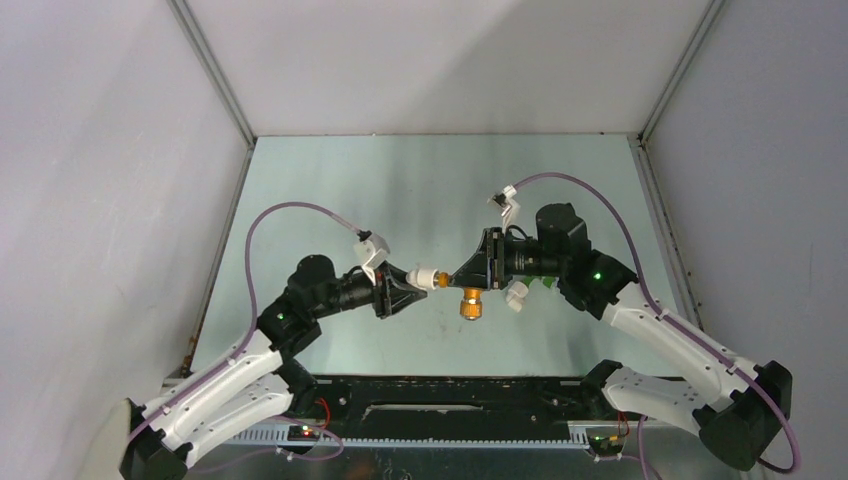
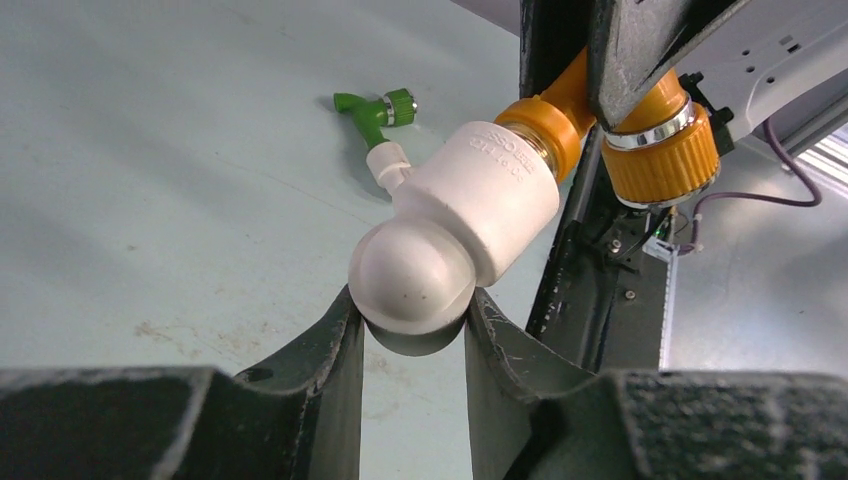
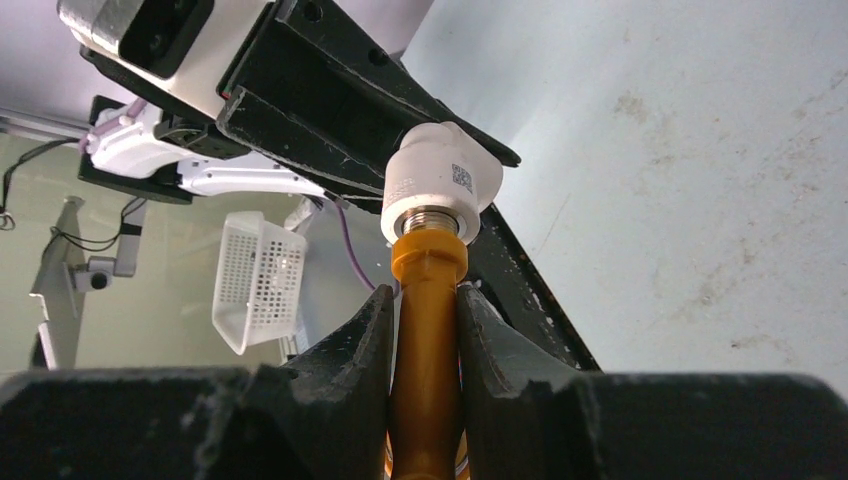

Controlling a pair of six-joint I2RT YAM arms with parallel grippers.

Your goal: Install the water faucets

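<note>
Near the middle of the top view, my left gripper (image 1: 408,292) holds a white fitting (image 2: 470,190) by its rounded end, fingers closed round it in the left wrist view. The fitting's threaded opening meets an orange faucet (image 3: 425,350), with some metal thread showing between them. My right gripper (image 1: 462,278) is shut on the faucet's orange body; a knurled orange knob (image 2: 660,160) hangs below it. A green faucet with a white fitting (image 2: 372,120) lies on the table beyond, partly hidden by the right arm in the top view.
The pale table (image 1: 350,180) is clear at the back and left. Walls enclose both sides and the back. A dark front edge (image 1: 430,390) runs below the arms. A white basket (image 3: 258,280) shows off the table in the right wrist view.
</note>
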